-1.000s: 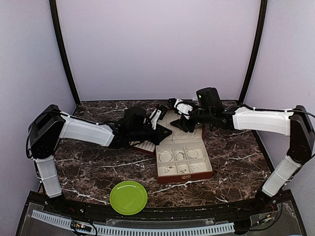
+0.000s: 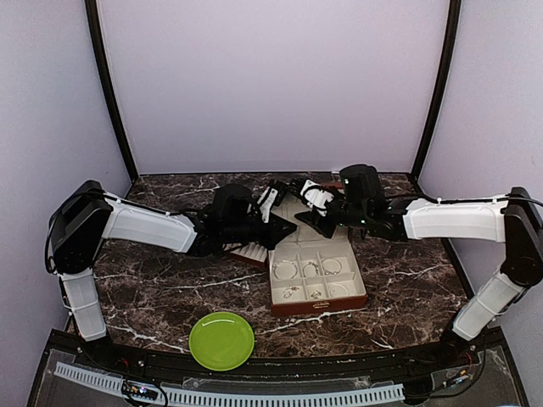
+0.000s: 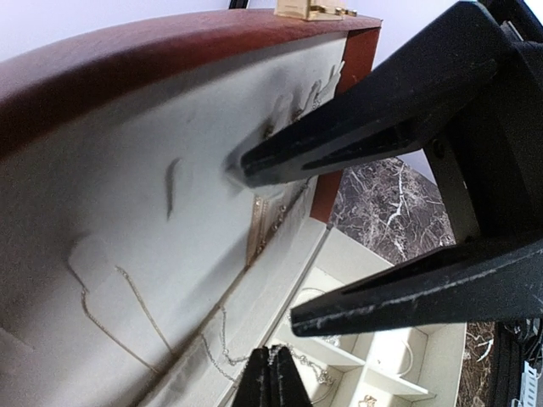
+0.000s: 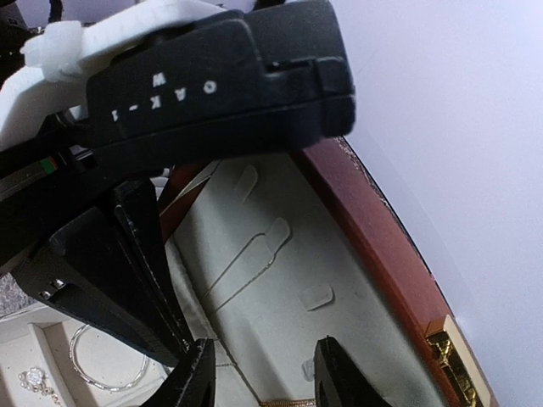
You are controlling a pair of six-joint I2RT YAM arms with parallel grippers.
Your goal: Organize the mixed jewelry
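Note:
The jewelry box [image 2: 317,307] lies open, its pale-lined lid [image 4: 246,314] raised at the back. A thin necklace [image 4: 242,275] hangs from a tab on the lid, and bracelets [image 4: 106,386] lie in the compartments. My right gripper stands open facing the lid; a gold chain [image 4: 288,403] shows low between its fingers. In the left wrist view its spread fingers [image 3: 373,301] fill the right side. My left gripper is shut near the lid's lower edge, beside a fine silver chain [image 3: 222,352]. Whether it pinches that chain is unclear.
A green plate [image 2: 221,341] stands at the front left on dark marble. A ring tray [image 2: 249,253] shows partly beneath the left arm, left of the box. Both grippers are close together over the lid; the front right table is clear.
The right arm has come down slightly, its gripper lower against the lid. The left arm, box and plate stay where they were.

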